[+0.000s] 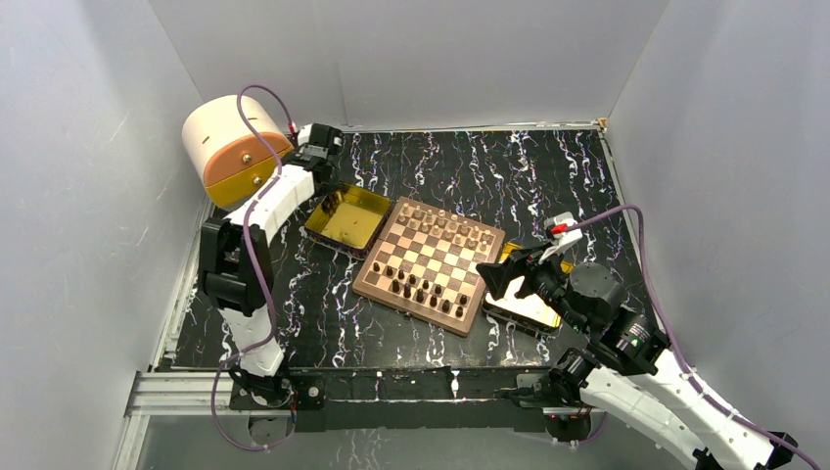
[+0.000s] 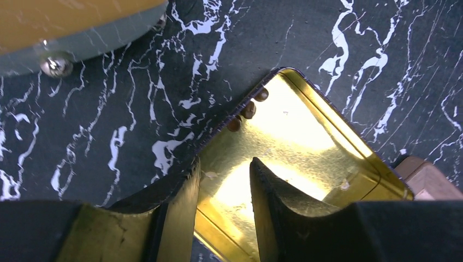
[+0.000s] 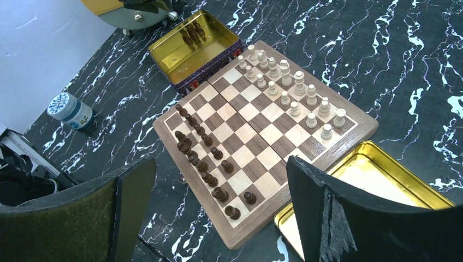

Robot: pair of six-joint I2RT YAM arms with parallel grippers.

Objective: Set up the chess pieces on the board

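Note:
The wooden chessboard (image 1: 428, 261) carries pale pieces (image 3: 295, 109) in two rows along its far side. Dark pieces (image 3: 200, 165) stand upright along the opposite side, with a gap in their front row. Three dark pieces (image 2: 249, 110) lie along one wall inside the gold tin (image 2: 295, 131) left of the board. Over this tin is my left gripper, partly open, with nothing between its fingers. My right gripper hangs open and empty near the board's right side; in the right wrist view its fingers frame the board.
Another gold tin (image 3: 382, 174), partly hidden by the right arm, sits right of the board. A rounded chest with knobs (image 1: 235, 147) stands close to the left of the left gripper. A blue-and-white jar (image 3: 71, 111) shows at the left of the right wrist view. Behind the board, the table is clear.

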